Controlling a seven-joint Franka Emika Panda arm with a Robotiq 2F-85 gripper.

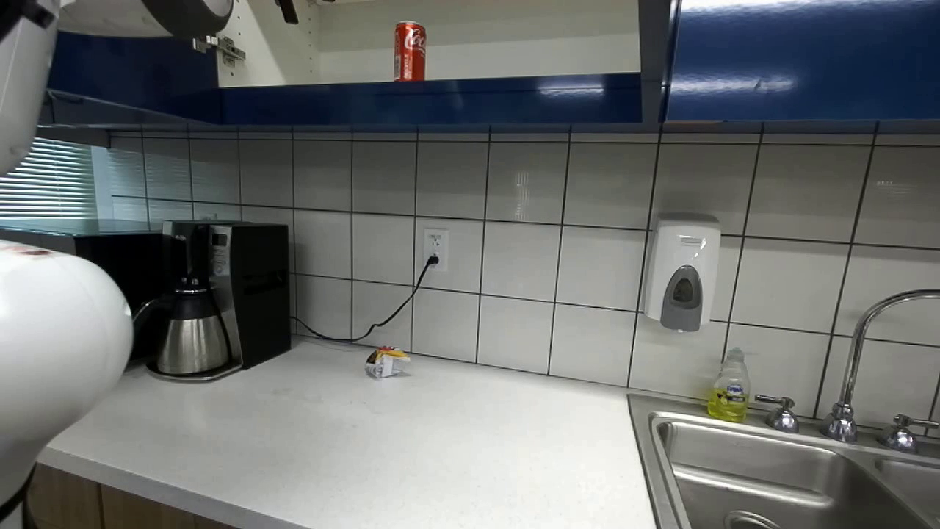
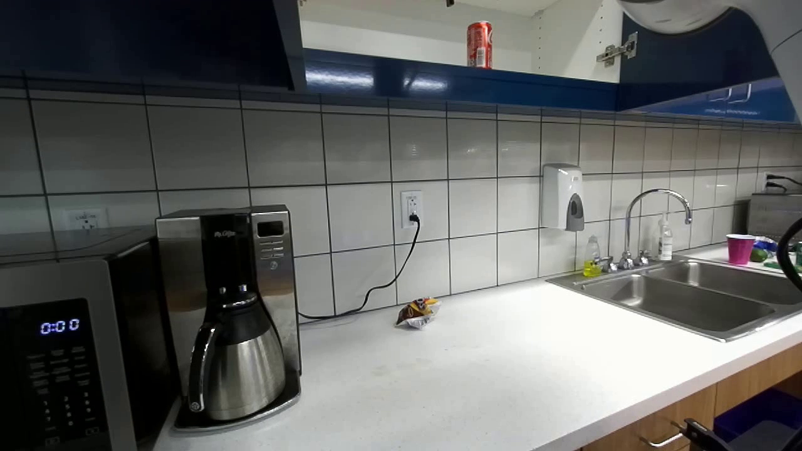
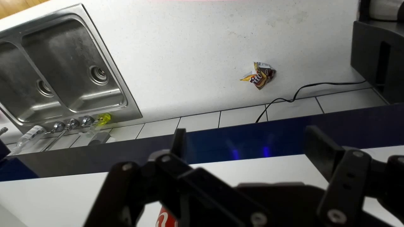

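My gripper stands open in the wrist view, its dark fingers wide apart with nothing between them. A red Coca-Cola can is upright on the open cabinet's shelf, near its front edge. In the wrist view only part of the can shows at the bottom, the rest hidden behind the gripper's linkage. A crumpled snack bag lies on the white counter, close to the tiled wall. Both exterior views leave the gripper almost wholly out of frame.
The cabinet's blue front edge overhangs the counter. A coffee maker and a microwave occupy one end. Toward the other are the steel sink, a yellow soap bottle and a wall dispenser. Mid-counter is clear but for the snack bag.
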